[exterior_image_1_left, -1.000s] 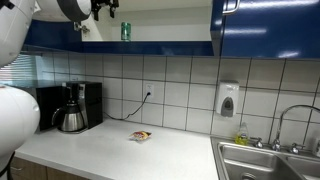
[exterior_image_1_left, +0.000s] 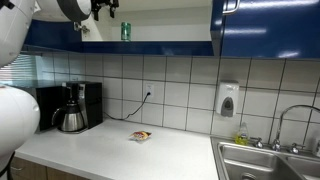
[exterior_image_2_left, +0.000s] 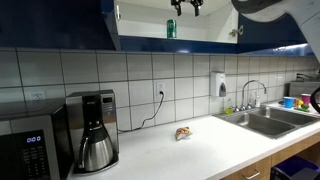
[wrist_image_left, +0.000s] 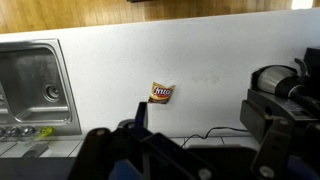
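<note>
High up by the open overhead cabinet, my gripper (exterior_image_1_left: 104, 9) points downward at the upper left of exterior view 1. The wrist view shows the gripper open, its dark fingers wide apart and nothing between them. A green can (exterior_image_1_left: 126, 32) stands upright on the cabinet shelf; in exterior view 2 the green can (exterior_image_2_left: 171, 28) appears just left of the gripper and a little lower. Far below, a small orange and brown snack bag (wrist_image_left: 161, 93) lies on the white counter (wrist_image_left: 215, 75).
A coffee maker with a steel carafe (exterior_image_2_left: 97, 148) and a black microwave (exterior_image_2_left: 27, 152) occupy one end of the counter. Toward the other end are the sink (exterior_image_1_left: 255, 165) and a wall dispenser (exterior_image_1_left: 227, 98). Blue cabinet panels (exterior_image_1_left: 165, 48) border the shelf. Most of the counter is clear.
</note>
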